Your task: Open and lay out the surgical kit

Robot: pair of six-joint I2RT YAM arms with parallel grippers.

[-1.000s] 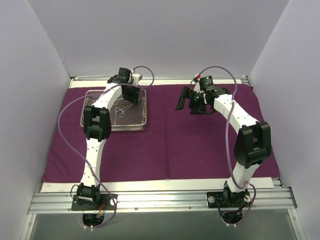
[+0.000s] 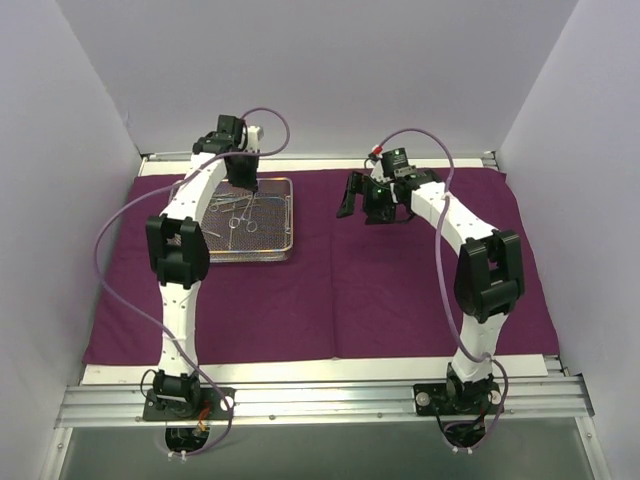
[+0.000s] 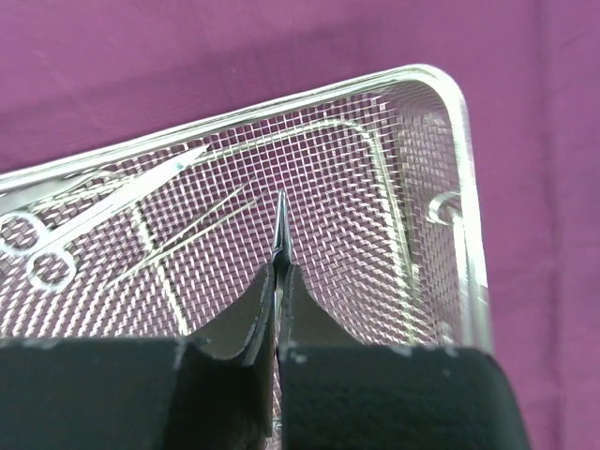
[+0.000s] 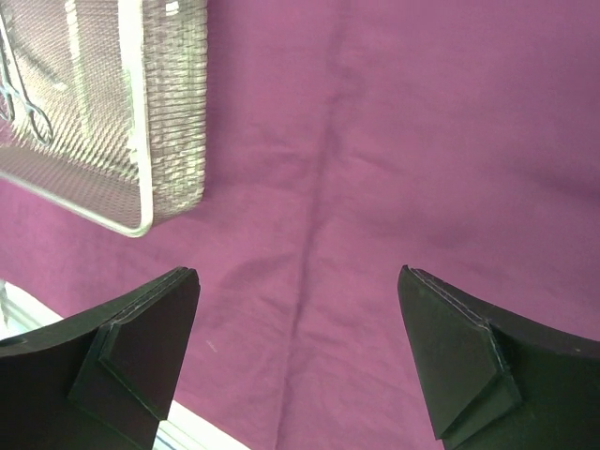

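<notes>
A wire mesh tray of surgical instruments sits on purple cloth at the upper left. My left gripper hangs over it, shut on a slim metal instrument whose pointed end sticks out beyond the fingers; in the top view, looped handles hang below. Scissors and thin instruments lie on the mesh in the left wrist view. My right gripper is open over bare cloth right of the tray, with nothing between its fingers.
The purple cloth is clear across the right half and in front of the tray. White table edges and grey walls border the workspace.
My left arm has risen and shifted slightly left and back, drawing the instrument along. The right arm has shifted slightly left.
</notes>
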